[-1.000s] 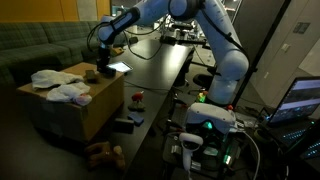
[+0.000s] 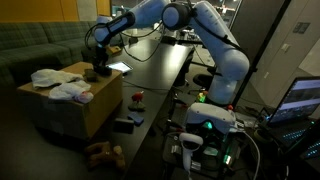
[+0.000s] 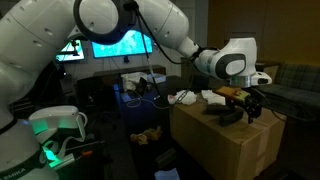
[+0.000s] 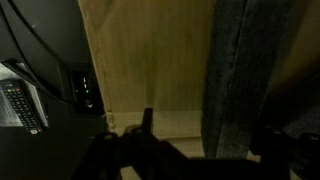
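My gripper points down over a wooden box top (image 4: 150,60), its fingers apart. A dark, fabric-like object (image 4: 232,85) runs through the right part of the gap, close to the right finger; bare wood shows between it and the left finger. Whether the right finger touches it, I cannot tell. From the side, the dark object (image 3: 230,116) lies on the box (image 3: 225,145), just below the gripper (image 3: 247,101). In the other exterior view it sits at the box's far side, under the arm's end (image 2: 103,34).
White cloths (image 2: 68,91) lie on the near part of the box. A sofa (image 2: 45,45) stands behind it. On the dark floor or table in front are a brown item (image 2: 104,155) and a small red object (image 2: 137,98). A remote (image 4: 22,103) lies beside the box.
The arm's end has shifted slightly left in exterior view 1, over the dark object. The cloths and box look unmoved.
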